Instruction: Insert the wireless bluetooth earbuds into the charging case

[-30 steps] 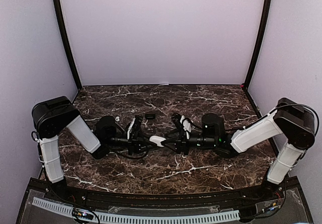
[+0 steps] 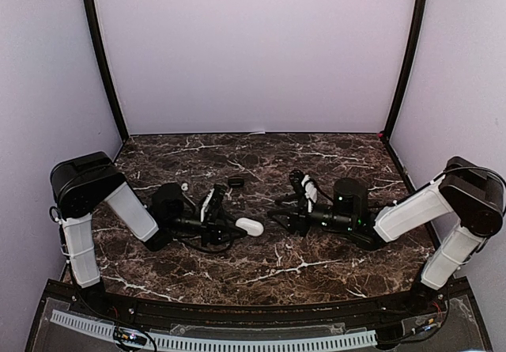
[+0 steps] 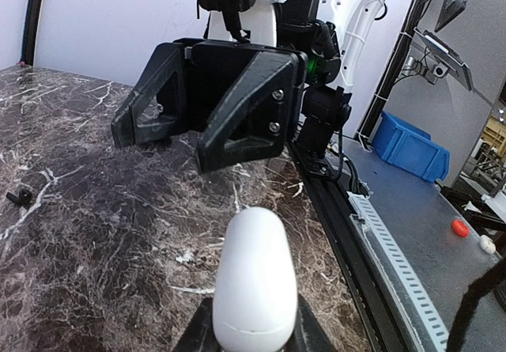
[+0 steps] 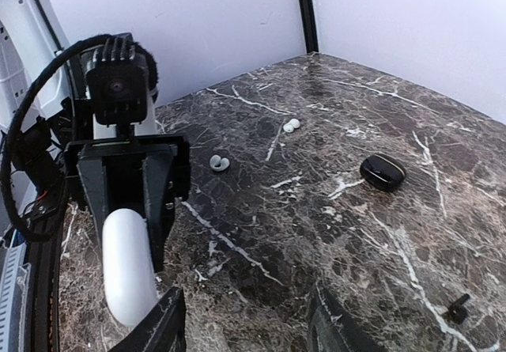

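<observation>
A smooth white charging case (image 2: 250,226) juts out from my left gripper (image 2: 236,227), which is shut on it above the table. It looks like a single rounded capsule in the left wrist view, and I make out no lid gap. My right gripper stands apart to the right of the case, its fingers (image 4: 162,324) spread with nothing between them. In the right wrist view a pale earbud (image 4: 219,163) lies on the table behind the left gripper, and a small pair of white pieces (image 4: 291,125) lies farther back.
A black glossy case (image 4: 383,172) sits on the dark marbled table (image 2: 190,281) towards the back. One small black piece (image 4: 457,311) lies apart on the table. The front of the table is bare.
My right gripper was at the case and has drawn off to the right. The left arm has stayed put.
</observation>
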